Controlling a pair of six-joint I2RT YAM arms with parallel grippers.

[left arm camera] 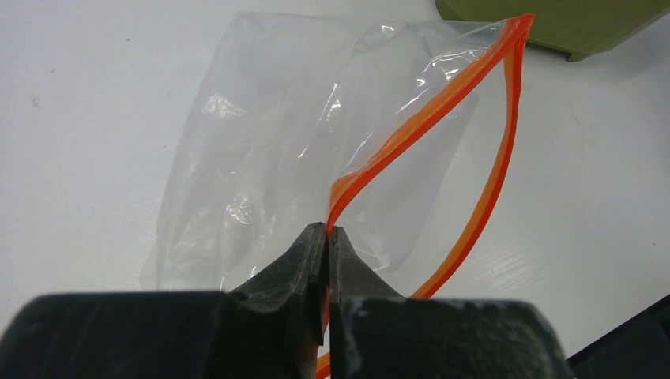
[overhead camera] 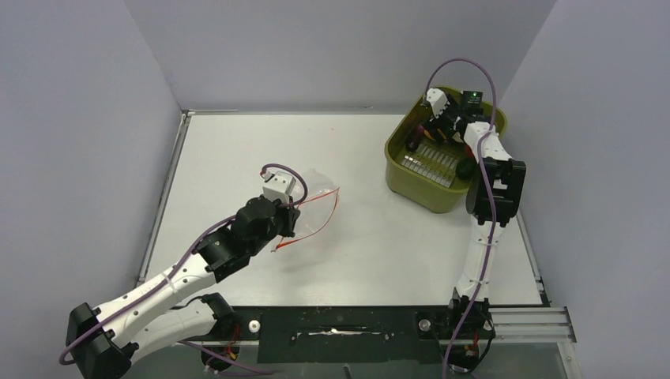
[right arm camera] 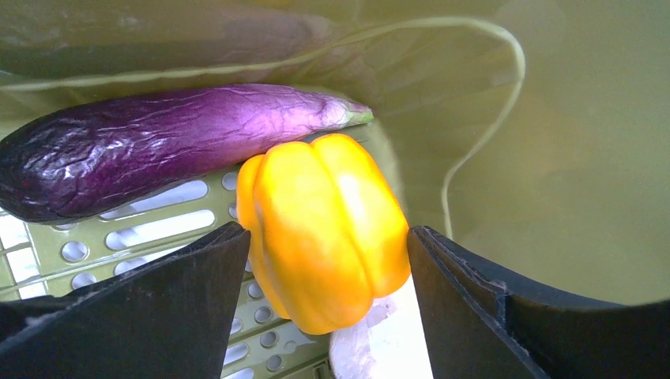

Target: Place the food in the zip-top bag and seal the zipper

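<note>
A clear zip top bag (left arm camera: 261,142) with an orange zipper rim (left arm camera: 411,130) lies at mid-table. My left gripper is shut on one side of that rim, and the bag's mouth gapes to the right. Inside the green basket, my right gripper has its fingers parted, one at each side of a yellow bell pepper (right arm camera: 316,229). The fingertips are at the pepper's edges; whether both press on it is unclear. A purple eggplant (right arm camera: 174,146) lies beside the pepper along the basket wall.
The green basket (overhead camera: 419,185) stands at the table's back right, its high walls close around my right gripper. A dark green item (overhead camera: 466,168) lies at its right side, and a whitish item (right arm camera: 387,335) under the pepper. The table between bag and basket is clear.
</note>
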